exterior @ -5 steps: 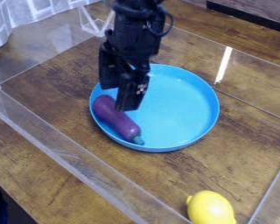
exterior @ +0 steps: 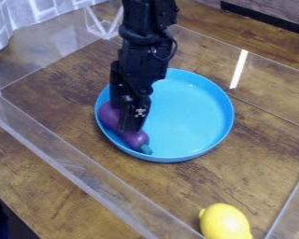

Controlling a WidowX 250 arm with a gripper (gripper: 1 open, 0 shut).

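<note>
A purple eggplant (exterior: 134, 139) lies in the left part of a blue round plate (exterior: 193, 121). My black gripper (exterior: 130, 114) reaches down from the top of the view, open, with its fingers low over the eggplant and hiding much of it. Whether the fingers touch it I cannot tell.
A yellow lemon-like object (exterior: 224, 222) lies on the wooden table (exterior: 46, 168) at the lower right, outside the plate. Clear plastic walls run along the lower left and right. A grey-and-white patterned cloth sits at the top left.
My gripper has moved down and a little left onto the eggplant, now covering more of it. The eggplant, plate and lemon look to be in the same places.
</note>
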